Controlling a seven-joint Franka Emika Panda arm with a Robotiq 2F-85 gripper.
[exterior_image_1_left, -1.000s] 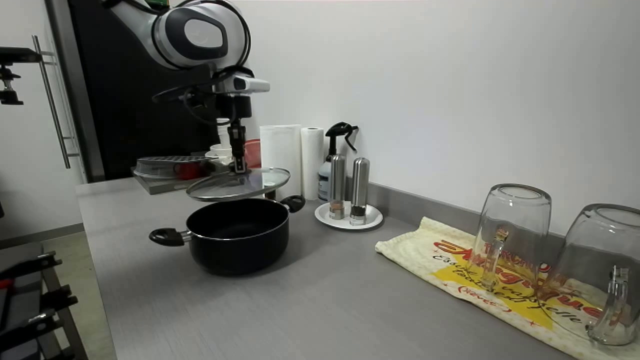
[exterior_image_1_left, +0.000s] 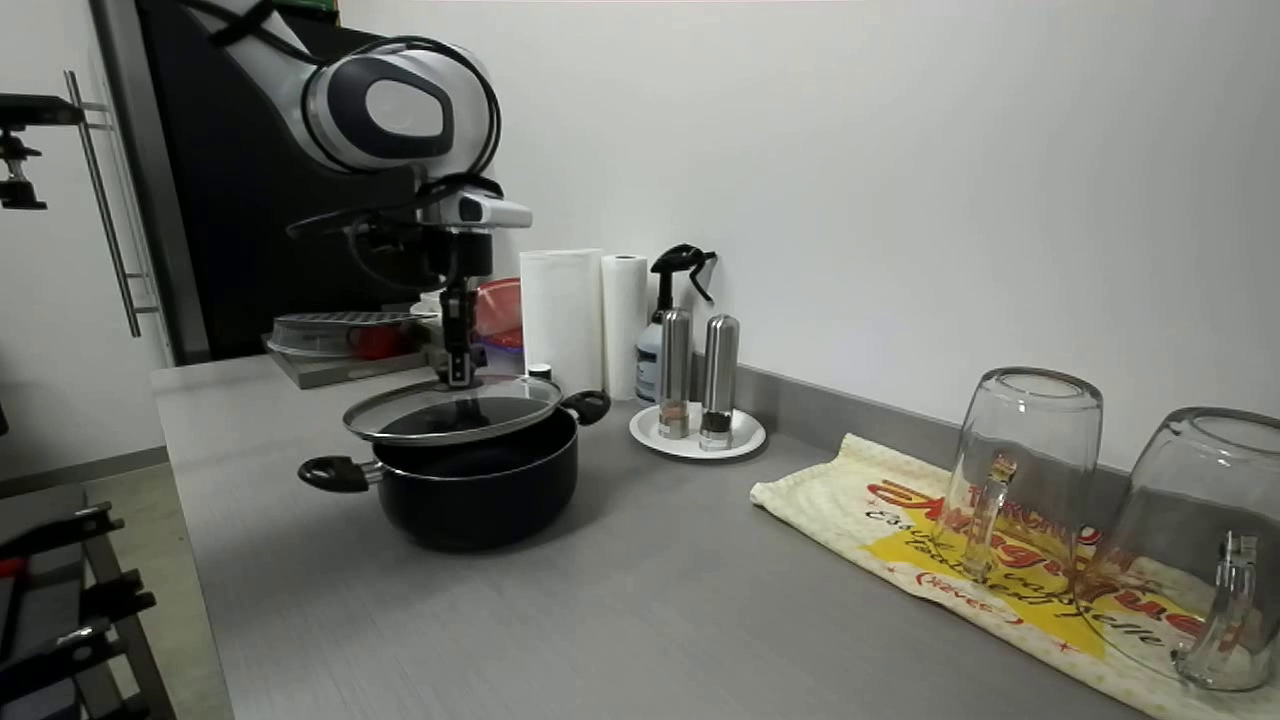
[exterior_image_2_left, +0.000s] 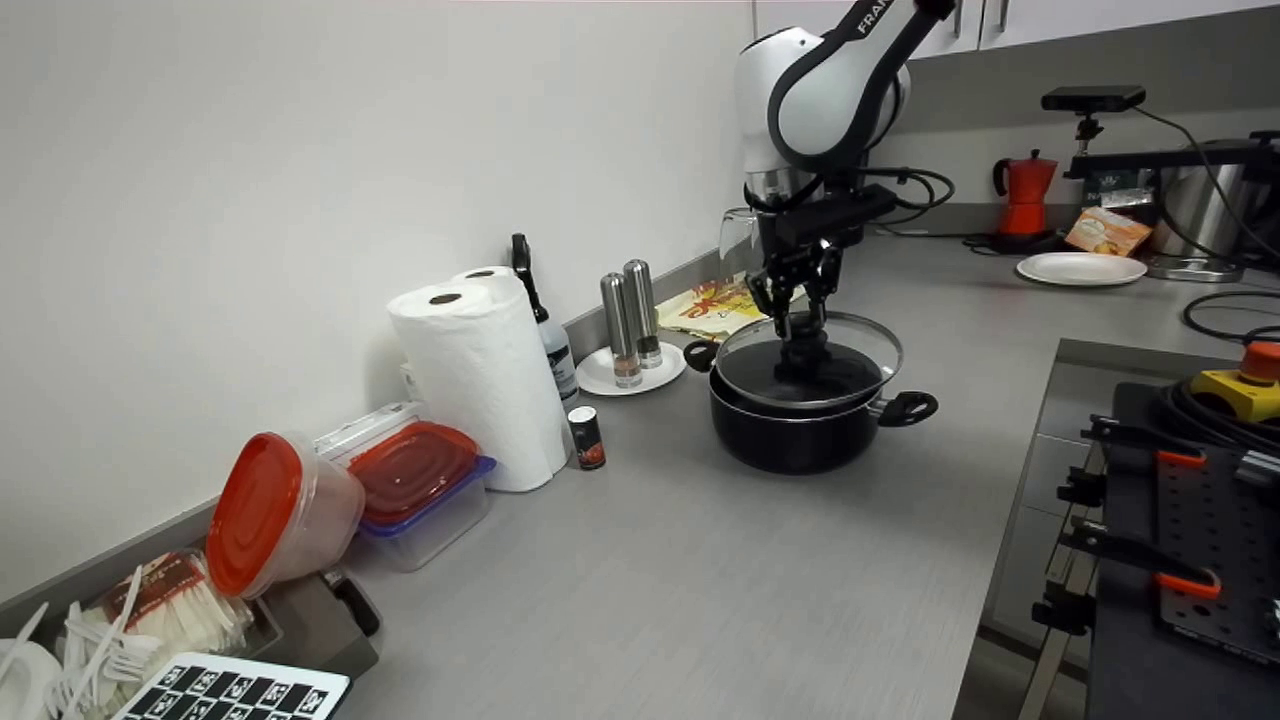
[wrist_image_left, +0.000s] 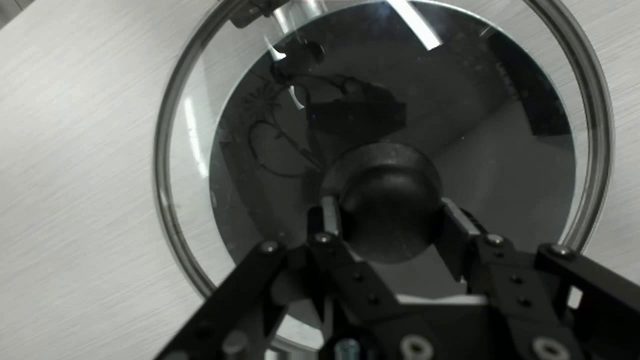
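A glass lid (exterior_image_1_left: 414, 412) with a metal rim hangs tilted over the black pot (exterior_image_1_left: 480, 498), its back edge touching or very near the pot's rim; I cannot tell which. In exterior view 1 the lid sits off to the left, leaving part of the pot's dark inside showing. My gripper is shut on the lid's black knob (wrist_image_left: 387, 210), one finger on either side. From the other side, the lid (exterior_image_2_left: 866, 348) is above the pot (exterior_image_2_left: 792, 442), whose two handles stick out beyond it.
Two steel mills (exterior_image_1_left: 717, 382) stand on a white plate (exterior_image_1_left: 654, 434) behind the pot. Paper rolls (exterior_image_2_left: 474, 360), a small dark jar (exterior_image_2_left: 587, 438) and food boxes (exterior_image_2_left: 414, 474) line the wall. Glass mugs (exterior_image_1_left: 1020, 468) rest upside down on a cloth (exterior_image_1_left: 840, 486). The front counter is clear.
My gripper and the lid in its grip have come down and slightly left in exterior view 1, closing most of the gap to the pot. The pot stays put.
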